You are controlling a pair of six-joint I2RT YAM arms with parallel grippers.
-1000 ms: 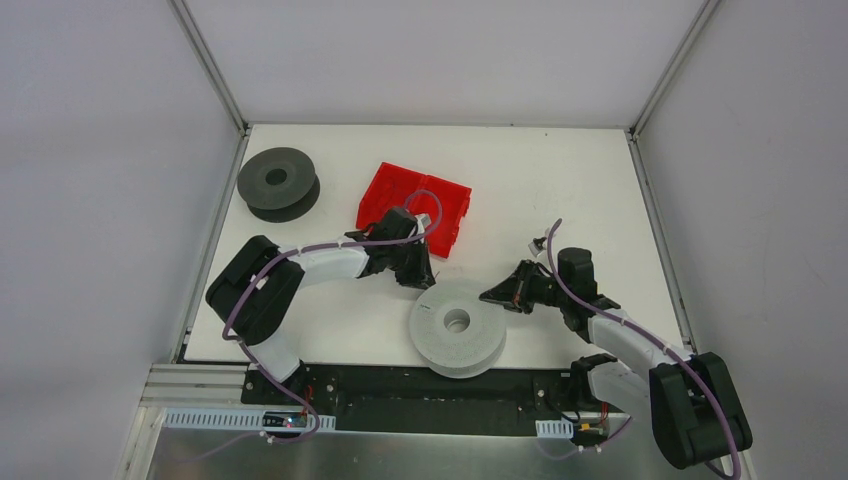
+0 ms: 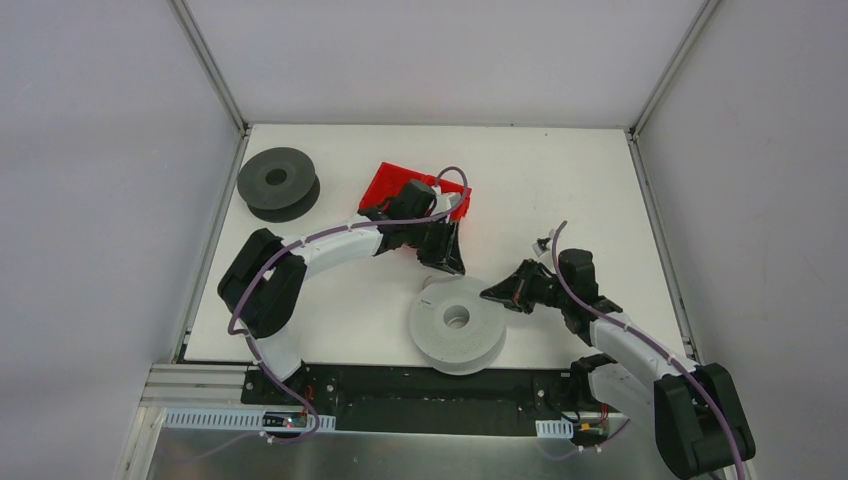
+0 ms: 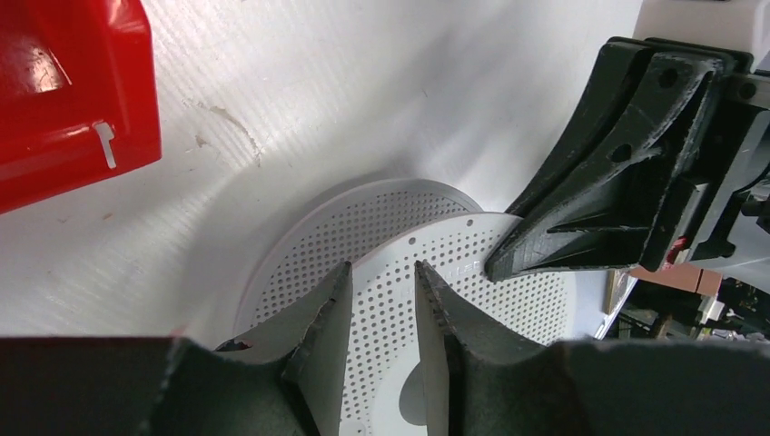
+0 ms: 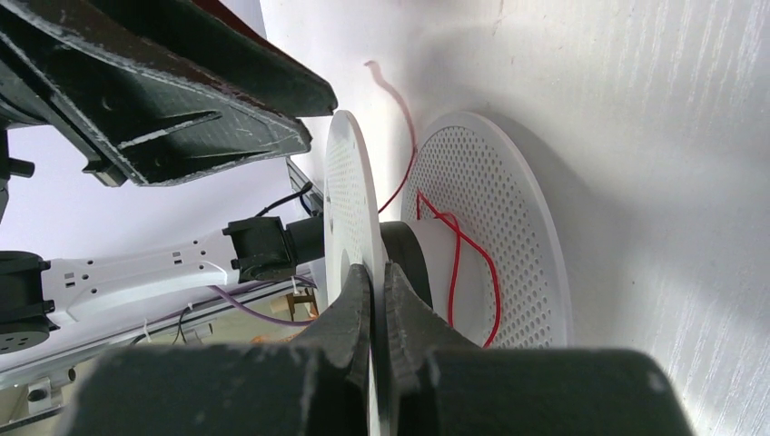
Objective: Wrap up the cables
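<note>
The white spool (image 2: 440, 340) lies at the table's front edge. My right gripper is shut on the rim of its upper flange (image 4: 350, 173). Red cable (image 4: 491, 272) loops loosely around the core between the two flanges, and its free end (image 4: 386, 84) trails out onto the table. My left gripper hangs at the spool's far side, its fingers part open. Nothing shows between its fingers; the perforated flange is seen behind them. From above, the cable is hidden by the flange and the left hand.
A red bin (image 2: 385, 182) stands behind the left gripper, partly covered by that arm. A dark grey spool (image 2: 278, 180) rests at the back left. The back right of the table (image 2: 560, 170) is clear.
My left gripper has moved right and slightly away from the front edge, along the spool's far side. The right gripper has stayed at the rim, and the spool looks unmoved.
</note>
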